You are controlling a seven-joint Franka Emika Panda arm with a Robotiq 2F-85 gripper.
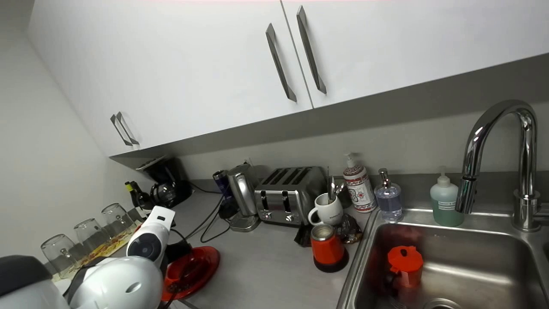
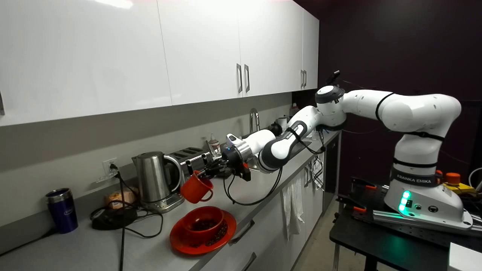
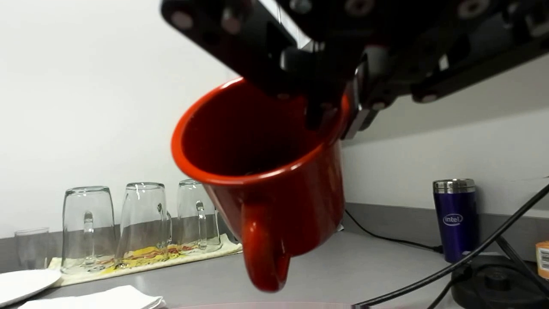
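Observation:
A red mug [image 3: 303, 206] hangs in the air, its rim pinched by my gripper, which is shut on it. One finger shows inside the mug and the other outside. In exterior view 2 the mug [image 2: 196, 189] is tilted, above and slightly left of a red bowl [image 2: 203, 225] on a red plate [image 2: 228, 235]. Dark bits lie in the bowl and on the plate. The wrist view shows the mug's inside dark, and I cannot tell whether anything is in it. Exterior view 1 has the gripper mostly hidden behind the arm, with part of the plate [image 1: 211, 265] visible.
A steel kettle [image 2: 151, 180] and a toaster [image 1: 293, 193] stand along the wall. Black cords [image 2: 122, 216] and a purple tumbler [image 2: 61, 211] are left of the plate. Upturned glass mugs [image 3: 88, 226] line a cloth. Open counter lies between the plate and the orange container [image 1: 327, 249].

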